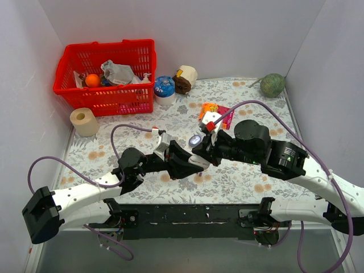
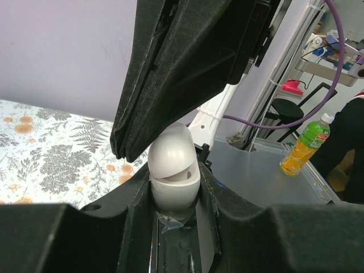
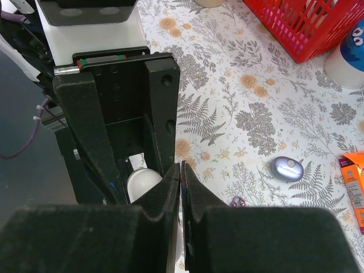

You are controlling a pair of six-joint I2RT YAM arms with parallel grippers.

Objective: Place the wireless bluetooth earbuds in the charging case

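Observation:
The white charging case is gripped by my left gripper, with a narrow gap showing between its rounded lid and base. In the left wrist view the left fingers close around its lower part. My right gripper is right beside the case, its dark fingertips next to the lid. Seen in the right wrist view, those fingers are together, with only a thin red sliver between them. Part of the case shows there between the left gripper's fingers. No earbud is clearly visible.
On the patterned tabletop lie a grey oval object, a small purple item and an orange packet. A red basket, tape roll, blue-lidded jar and green round object stand farther back.

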